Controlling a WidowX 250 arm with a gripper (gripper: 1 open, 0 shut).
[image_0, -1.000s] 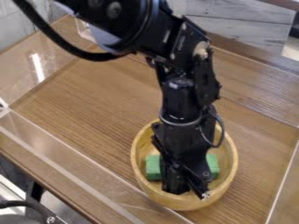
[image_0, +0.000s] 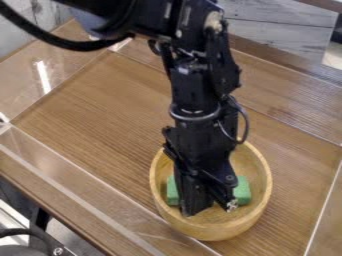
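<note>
A yellow bowl (image_0: 201, 225) sits at the lower middle of the wooden table, with a green block (image_0: 241, 190) inside it. My black gripper (image_0: 201, 200) reaches down into the bowl over the block and covers much of it. The fingertips are dark and overlap the block, so what lies between them is hidden.
The wooden table (image_0: 80, 115) is mostly clear on the left and right. A grey board stands along the back right. A black cable or rim shows at the lower left corner.
My gripper has shifted slightly left and tilted a little over the bowl. The bowl and block look about where they were.
</note>
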